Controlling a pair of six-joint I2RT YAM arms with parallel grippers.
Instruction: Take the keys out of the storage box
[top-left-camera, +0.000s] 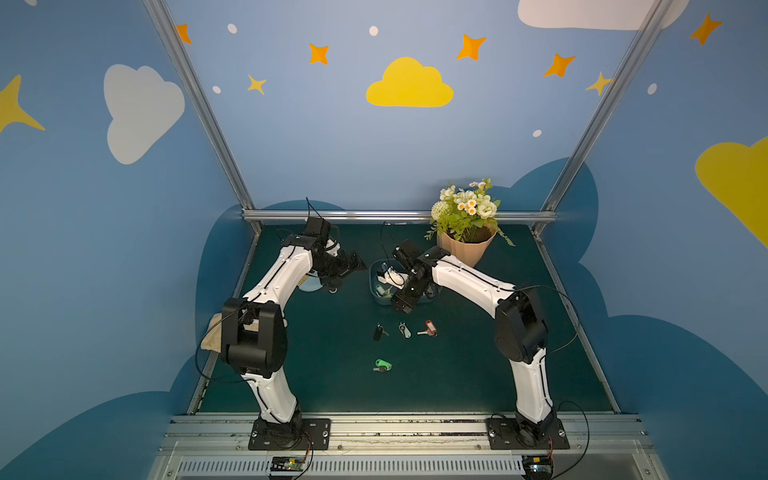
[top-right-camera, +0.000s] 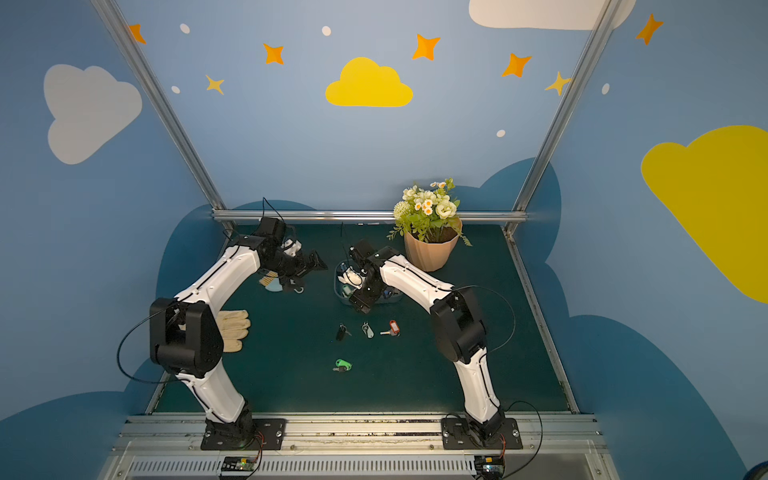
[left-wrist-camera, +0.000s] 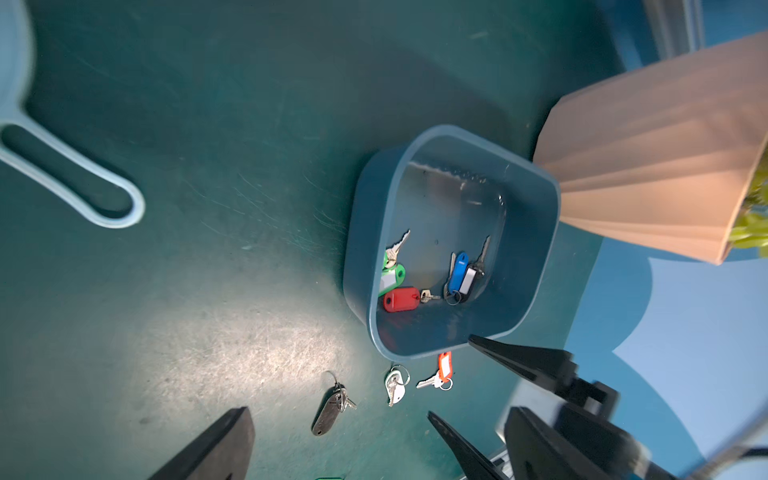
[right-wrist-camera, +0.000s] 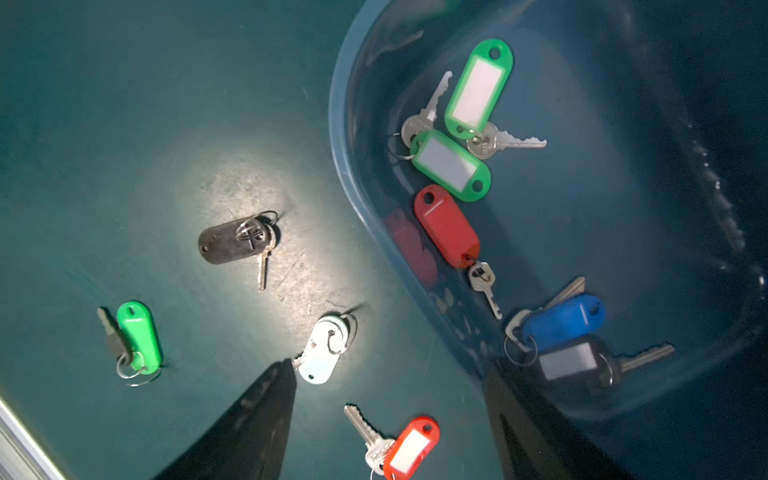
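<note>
The blue-grey storage box (left-wrist-camera: 361, 240) holds several tagged keys: two with green tags, a red-tagged key (right-wrist-camera: 448, 227), a blue-tagged key (right-wrist-camera: 565, 321) and a black-tagged key (right-wrist-camera: 569, 361). Outside on the mat lie a black-tagged key (right-wrist-camera: 228, 241), a white-tagged key (right-wrist-camera: 321, 360), a red-orange-tagged key (right-wrist-camera: 411, 449) and a green-tagged key (right-wrist-camera: 140, 336). My right gripper is open over the box's front edge, nothing between its fingers. To the left of the box, my left gripper (top-left-camera: 346, 276) hangs open and empty above the mat.
A beige flower pot (left-wrist-camera: 648, 152) stands close behind the box to the right. At the left, a light-blue dustpan (left-wrist-camera: 76, 164) lies partly under my left arm, and beige gloves (top-right-camera: 233, 329) rest by the edge. The front of the mat is clear beyond the loose keys.
</note>
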